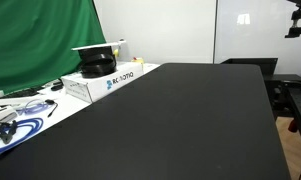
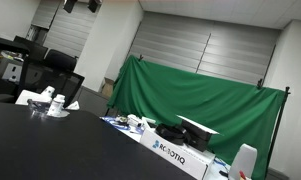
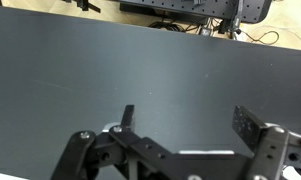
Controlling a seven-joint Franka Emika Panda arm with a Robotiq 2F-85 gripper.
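In the wrist view my gripper hangs over the dark table (image 3: 160, 75), its two black fingers (image 3: 127, 120) spread wide. Nothing shows between them, so it is open. Only bare tabletop appears beneath in that view. A dark part of the arm shows high at the right edge of exterior view 1, well above the table. Exterior view 2 has a small white bottle (image 2: 57, 104) and a clear item (image 2: 38, 106) near the table's far left edge; whether they stand on the table or behind it, I cannot tell.
A white Robotiq box (image 1: 110, 82) with black items on top stands beyond the table's left side. Blue cables (image 1: 28, 128) lie on a white surface nearby. A dark chair (image 2: 52, 72) is behind the table. Most of the tabletop is clear.
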